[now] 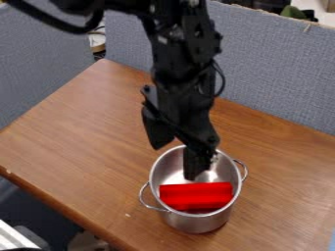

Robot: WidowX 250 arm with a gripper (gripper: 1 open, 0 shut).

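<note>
A steel pot (195,221) with two wire handles stands near the front right of the wooden table. A red cylindrical object (195,197) lies across the inside of the pot. My black gripper (178,149) hangs open over the pot's back part, its right finger low at or inside the rim, behind the red object. Whether it touches either is unclear.
The left and back of the table are bare. Grey padded walls stand along the left and back edges. Some clutter lies outside the table at the lower left corner.
</note>
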